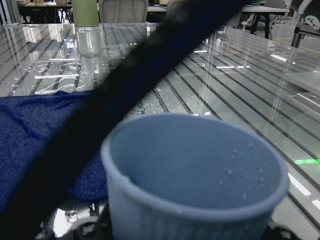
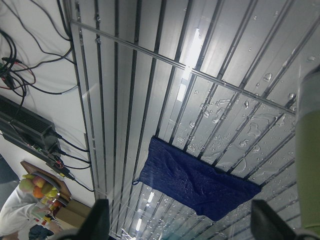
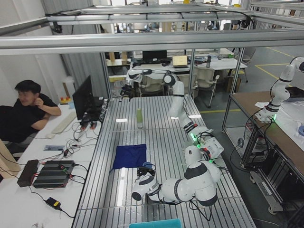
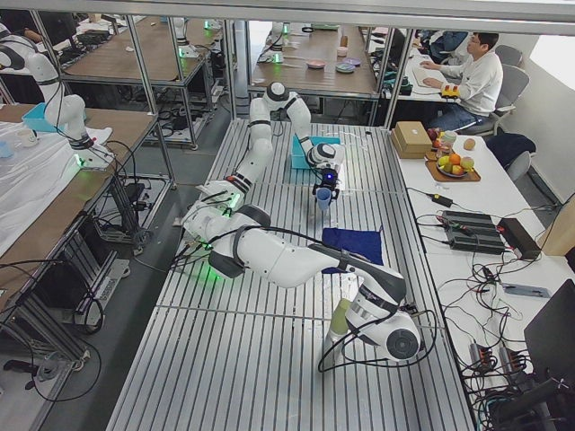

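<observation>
A light blue cup (image 1: 195, 175) fills the lower left wrist view; my left gripper (image 4: 325, 187) holds it near the teal bin, beside the dark blue cloth. The cloth lies flat on the ribbed metal table (image 3: 109, 190). A green-topped bottle (image 3: 139, 118) stands upright at the far part of the table, also at the right edge of the right wrist view (image 2: 307, 165). My right gripper (image 3: 126, 90) is raised above and behind the bottle, its fingers apart in the right wrist view, with nothing between them.
A teal bin (image 3: 154, 223) sits at one end of the table. White side desks hold cables, black boxes (image 3: 52, 173), a monitor and a fruit tray (image 4: 454, 169). Much of the tabletop is clear.
</observation>
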